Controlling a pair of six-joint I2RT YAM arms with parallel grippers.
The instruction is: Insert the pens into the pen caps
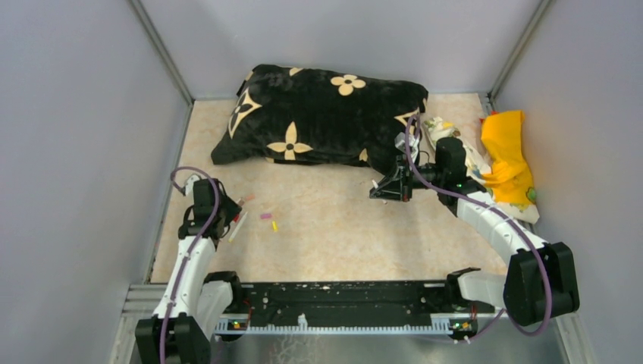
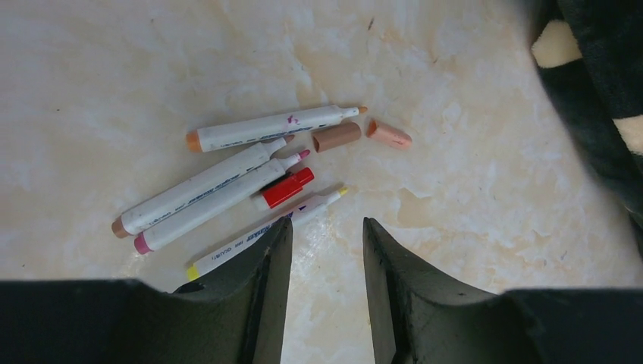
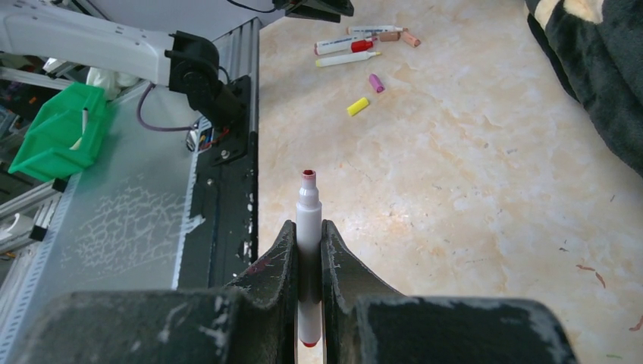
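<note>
Upright in the right wrist view, a white pen with a red tip (image 3: 308, 227) is clamped by my right gripper, its bare tip pointing up. My left gripper is part open over the left side of the table, nothing between its fingers. Below it lie several uncapped pens: an orange one (image 2: 273, 127), a brown one (image 2: 201, 186), a pink one (image 2: 220, 201) and a yellow one (image 2: 265, 235). Among them is a red cap (image 2: 288, 189); a brown cap (image 2: 337, 136) and an orange cap (image 2: 390, 134) lie near the tips. A purple cap (image 1: 265, 216) and a yellow cap (image 1: 274, 226) lie apart.
A black flowered cushion (image 1: 326, 114) fills the back of the table. At the right back lies a yellow cloth (image 1: 504, 155). The centre of the table is bare between the yellow cap and the right arm.
</note>
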